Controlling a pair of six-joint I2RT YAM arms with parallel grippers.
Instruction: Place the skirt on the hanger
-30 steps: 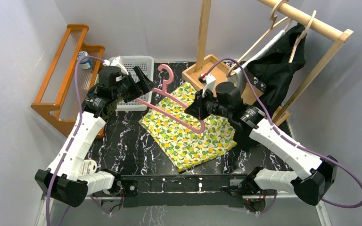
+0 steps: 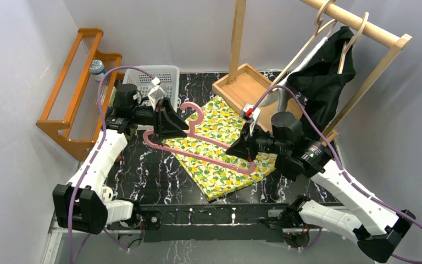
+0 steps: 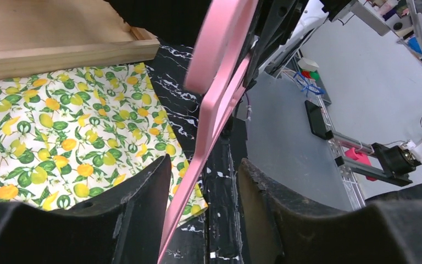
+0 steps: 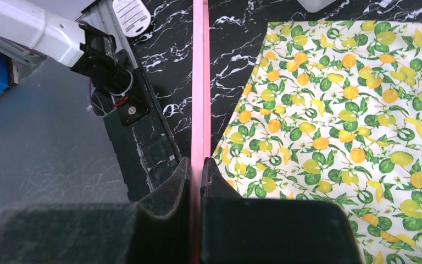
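Observation:
A pink hanger (image 2: 209, 162) is held above the lemon-print skirt (image 2: 220, 181), which lies flat on the black table (image 4: 236, 49). My right gripper is shut on the hanger. My left gripper is part open at the hanger's other end; in the left wrist view the pink bar (image 3: 203, 137) runs between its fingers, and I cannot tell whether they touch it.
A wooden rack (image 2: 387, 38) with hangers and dark garments stands at the back right, over a wooden tray (image 2: 225, 88). A white basket (image 2: 167, 74) and a wooden shelf (image 2: 55, 110) stand at the left.
Both arms and the pink hanger have moved toward the front edge, the right one also slightly rightward. The left gripper has turned over the hanger's left end.

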